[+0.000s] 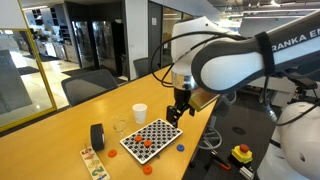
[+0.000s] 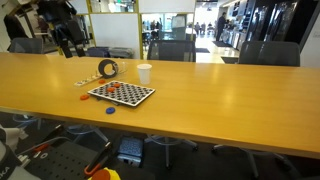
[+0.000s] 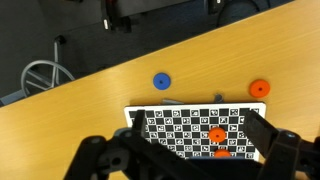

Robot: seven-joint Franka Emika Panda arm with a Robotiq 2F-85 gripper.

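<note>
A black-and-white checkered board [image 1: 164,134] lies on the wooden table, with orange-red discs on it, one of them a disc [image 3: 217,135] near its middle in the wrist view. Off the board, a blue disc [image 3: 161,81] and another orange disc [image 3: 260,88] rest on the bare table. High above the table hangs my gripper [image 1: 184,112], well clear of every disc. In the wrist view its dark fingers [image 3: 140,150] stand wide apart over the board, open and empty. They cover parts of the board there.
A white cup [image 2: 144,73] stands behind the board, near a black round object [image 2: 107,69]. A pale strip [image 1: 94,164] lies left of the board. The table's front edge is close to the blue disc; the table's right side [image 2: 230,100] is clear.
</note>
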